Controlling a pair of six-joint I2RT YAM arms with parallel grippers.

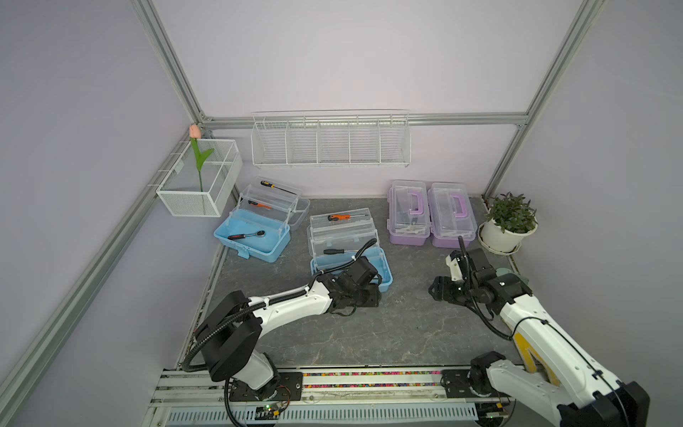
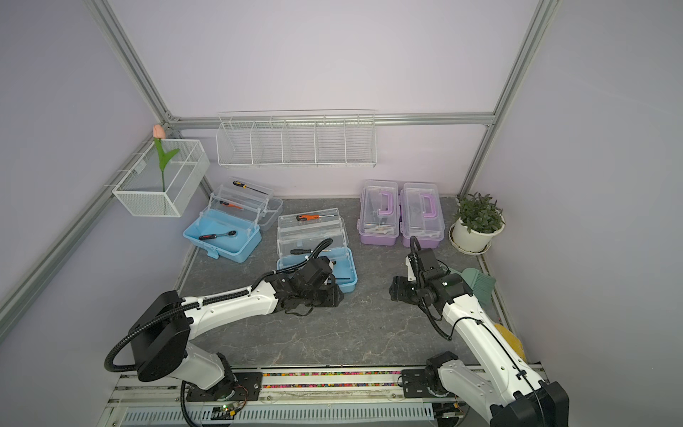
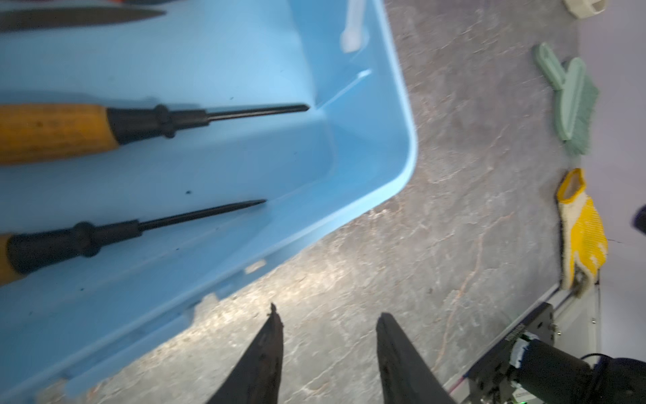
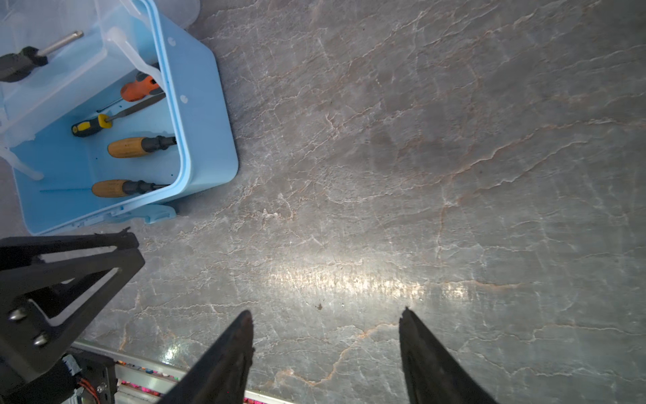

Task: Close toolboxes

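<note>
Two blue toolboxes stand with their clear lids tipped back. The middle box (image 4: 202, 107) holds several screwdrivers, among them a wooden-handled one (image 3: 57, 131); its clear lid (image 1: 343, 235) carries more tools. My left gripper is open over the table just off this box's front edge, nothing between its fingers. From above, the left arm hides part of the box. The other open box (image 1: 259, 235), at the back left, has a ratchet (image 1: 246, 235) inside. My right gripper stands apart to the right, over bare table, fingers part open and empty.
Two closed purple toolboxes (image 1: 408, 217) stand side by side at the back, near a potted plant (image 1: 508, 217). On the right lie a green brush (image 3: 575, 104) and a yellow glove (image 3: 582, 229). Bare table (image 1: 419, 334) lies between the arms and in front.
</note>
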